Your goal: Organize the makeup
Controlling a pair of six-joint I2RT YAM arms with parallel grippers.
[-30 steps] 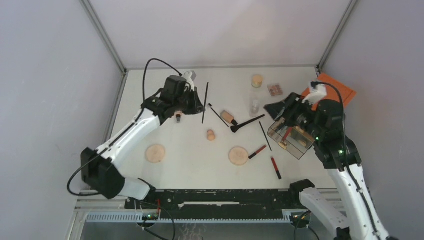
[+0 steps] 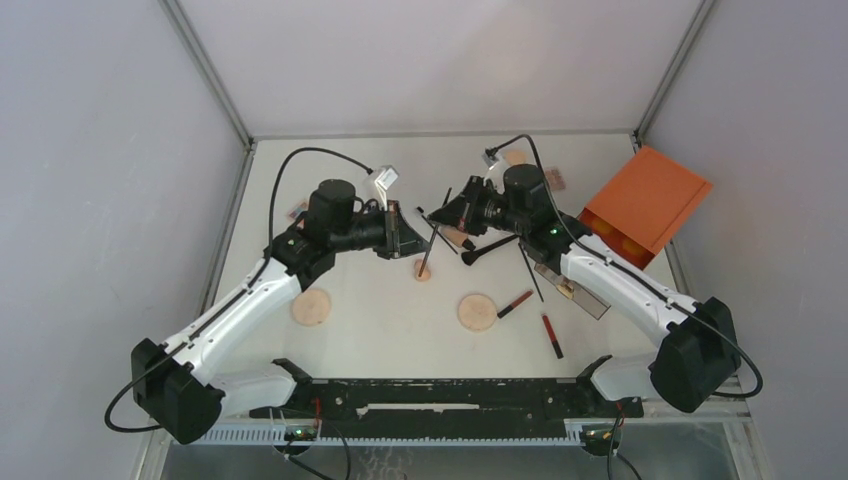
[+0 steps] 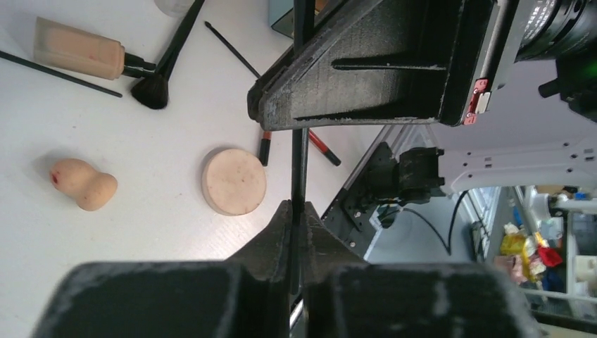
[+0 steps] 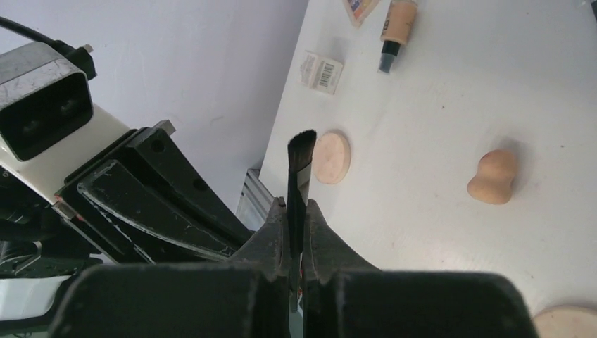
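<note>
Over the middle of the table both grippers meet at a thin dark brush (image 4: 300,162), held upright to tilted. My right gripper (image 2: 437,218) is shut on it. My left gripper (image 2: 415,243) surrounds the brush's shaft (image 3: 298,169) close beside the right one; whether its fingers grip it is unclear. Below lie a peanut-shaped sponge (image 3: 83,184), a round puff (image 3: 233,181), a foundation tube (image 3: 78,49), a black fluffy brush (image 2: 480,250) and red pencils (image 2: 552,336).
An orange box (image 2: 645,195) with a clear organizer (image 2: 575,290) stands at the right. Another puff (image 2: 310,307) lies left. The front middle of the table is mostly clear.
My right arm has swung left from above the organizer to the brush. My left gripper, which carried the brush, has moved up and toward the front and turned.
</note>
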